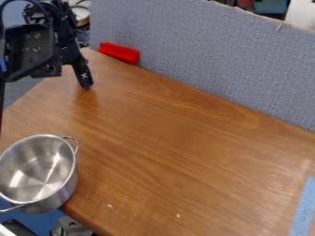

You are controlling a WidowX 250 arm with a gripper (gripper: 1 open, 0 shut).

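The black robot arm reaches in from the top left, its gripper [83, 77] low over the back left of the wooden table. Its fingertip end points down at the tabletop; whether the fingers are apart is hard to see. A red oblong object [118, 53] lies at the table's back, against the grey padded wall, a little behind and right of the gripper. A steel pot [37, 173] with loop handles stands at the front left corner.
The grey padded wall [209, 60] runs along the back edge. A light blue strip [303, 207] lies at the right front. The middle and right of the table are clear.
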